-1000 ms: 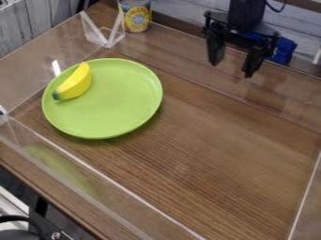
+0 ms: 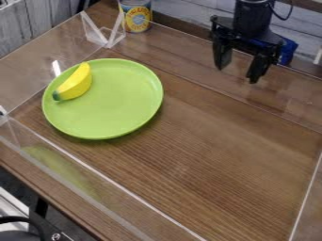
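My black gripper (image 2: 246, 58) hangs at the top right over the wooden surface, open, its two fingers apart with nothing visible between them. Just behind it, partly hidden, is a blue object (image 2: 285, 50). On the left a green plate (image 2: 113, 104) holds a yellow banana (image 2: 74, 82) near its left edge.
A can (image 2: 135, 12) stands at the back, beside a clear plastic piece (image 2: 104, 32). The wooden table (image 2: 201, 169) is bare across the middle and front. A wall (image 2: 201, 8) runs along the back.
The gripper has shifted slightly within the back right area; the objects on the table have not moved.
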